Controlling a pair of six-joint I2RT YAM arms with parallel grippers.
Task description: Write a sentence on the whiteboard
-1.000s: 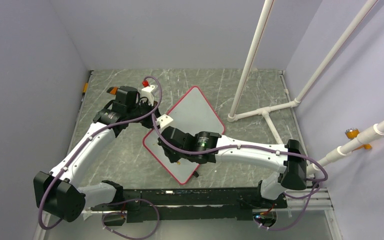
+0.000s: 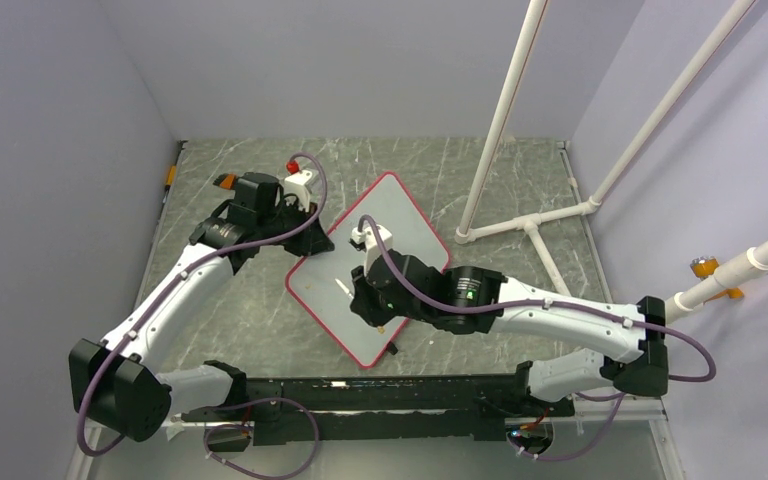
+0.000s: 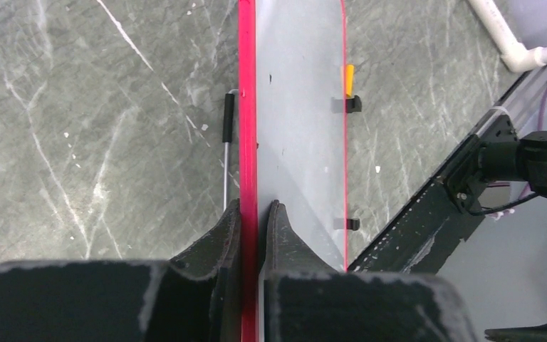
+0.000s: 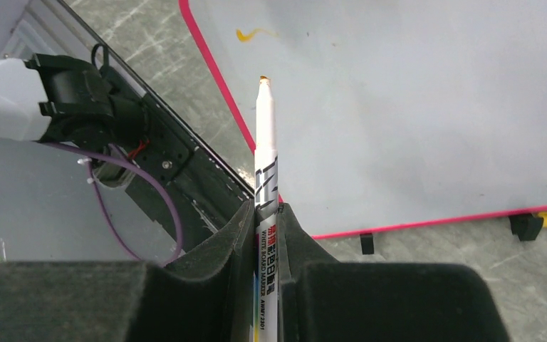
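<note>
The red-edged whiteboard [image 2: 400,230] lies tilted on the grey table. My left gripper is shut on its edge, which runs up between the fingers in the left wrist view. My right gripper holds a white marker [image 4: 266,121], tip pointing out over the board; in the top view the arm hides part of the board. A short yellow squiggle [image 4: 253,34] shows near the board's red-edged corner in the right wrist view.
White pipe frames [image 2: 490,130] stand at the back right and right side. Bare table [image 2: 215,320] lies left of the board. A thin metal tool with a black handle [image 3: 228,117] lies beside the board.
My right arm has moved to the right and toward the front, carrying the marker away from the board's left part. The left arm has barely moved.
</note>
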